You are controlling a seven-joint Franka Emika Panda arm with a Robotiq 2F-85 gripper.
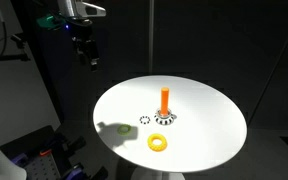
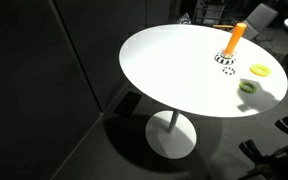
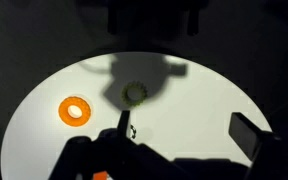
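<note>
An orange post [image 1: 165,101] stands upright on the round white table, with a black-and-white patterned ring [image 2: 225,59] around its foot. Beside it lies a smaller patterned ring [image 1: 144,120]. A yellow ring [image 1: 150,142] and a dark green ring [image 2: 248,88] rest flat, closer to the arm's side in exterior view 2. My gripper [image 2: 269,139] hangs off the table's edge, above its level and apart from every object. In the wrist view the fingers [image 3: 252,137] stand wide apart, so it is open and empty. Only a sliver of the post [image 3: 101,175] shows there.
Much of the white tabletop [image 2: 174,70] is bare, notably on the side away from the arm. The table stands on a single pedestal [image 2: 171,135]. Dark curtains hang behind it, and the arm's shadow falls across the green ring in the wrist view.
</note>
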